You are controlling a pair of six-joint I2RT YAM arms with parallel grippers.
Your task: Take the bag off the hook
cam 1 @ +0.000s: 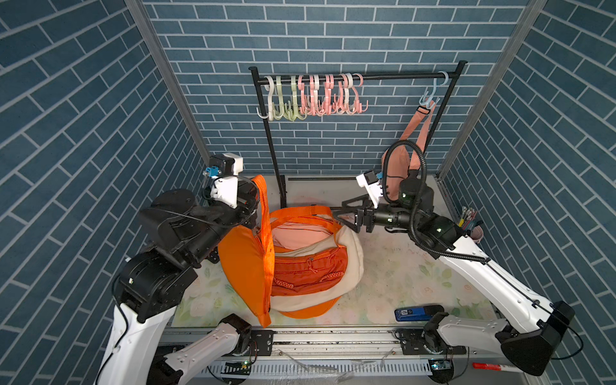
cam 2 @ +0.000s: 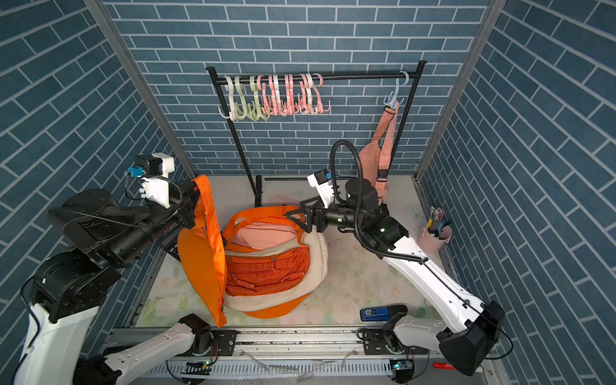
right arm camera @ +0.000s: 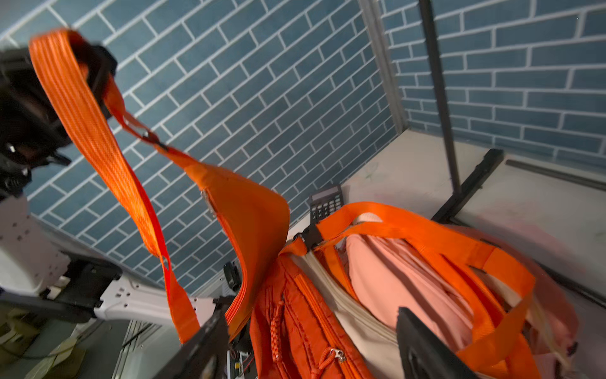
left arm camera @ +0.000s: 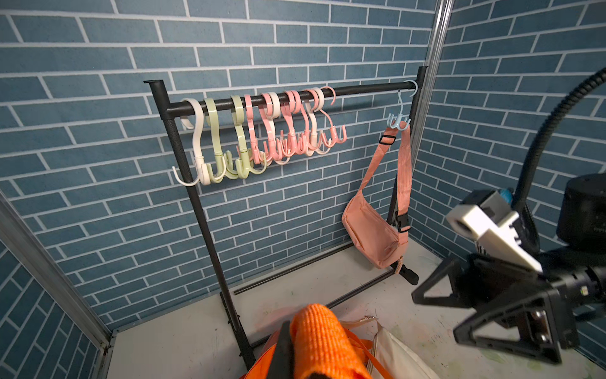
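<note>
A pink bag [left arm camera: 372,230] hangs by its straps from a light blue hook [left arm camera: 399,120] at the rack's right end. My left gripper [cam 1: 247,192] is raised at the left, shut on the orange strap [right arm camera: 88,126] of an orange bag [right arm camera: 246,227], which hangs below it beside a pile of orange, beige and pink bags [cam 1: 308,269]. My right gripper [cam 1: 346,215] stands open just above the right part of that pile, in front of and left of the hanging pink bag.
Several white, green and pink hooks [cam 1: 314,96] fill the left of the rack's bar [cam 1: 397,75]. A pen cup [cam 2: 433,237] stands at the right; a blue object [cam 2: 378,313] lies at the front right.
</note>
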